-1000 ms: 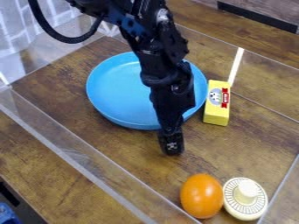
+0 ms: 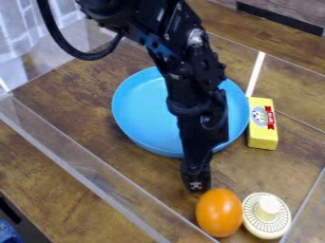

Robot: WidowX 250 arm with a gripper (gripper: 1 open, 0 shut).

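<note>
My black gripper (image 2: 196, 178) reaches down from the top to just past the front rim of a blue bowl (image 2: 136, 109), low over the wooden table. An orange ball (image 2: 219, 211) lies just below its fingertips, with a cream ridged round object (image 2: 265, 216) to the right of it. A yellow box (image 2: 261, 131) with a red label stands right of the bowl. The fingers are dark and foreshortened; the gap between them is hard to make out.
The table (image 2: 70, 152) is bare to the left and at the far right. A clear plastic edge runs diagonally along the lower left.
The gripper has moved down and slightly right, nearer the orange object. The blue bowl and yellow box have shifted rightward from where they were a second ago.
</note>
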